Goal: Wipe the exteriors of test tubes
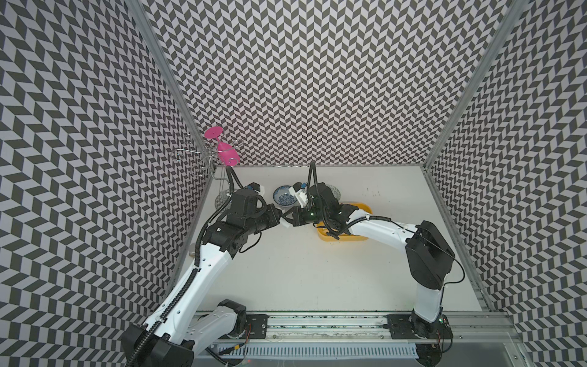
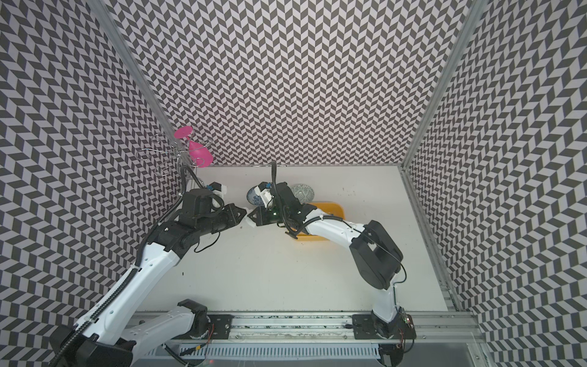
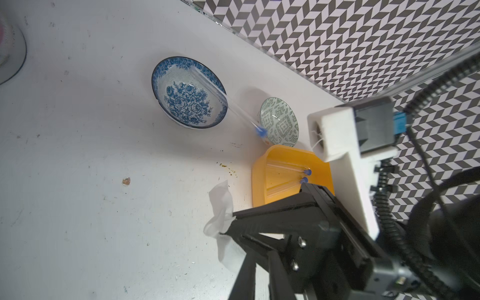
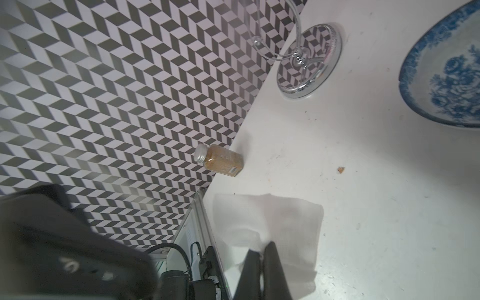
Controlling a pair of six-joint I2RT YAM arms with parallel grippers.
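Observation:
My left gripper (image 1: 278,217) and right gripper (image 1: 287,217) meet above the table middle. The right is shut on a thin white tissue (image 4: 295,220), which hangs around its tips. The left is shut; what it holds is hidden behind the tissue and right gripper. A blurred clear tube (image 3: 235,110) with a blue cap shows across the blue-patterned bowl (image 3: 185,102) in the left wrist view; its support is unclear. Blue-capped tubes (image 3: 285,166) lie in the yellow tray (image 3: 259,185).
A green-patterned bowl (image 3: 279,122) sits behind the tray. A metal rack (image 4: 307,60) with pink items and a jar (image 4: 222,160) stand along the left edge. The front middle of the table is clear.

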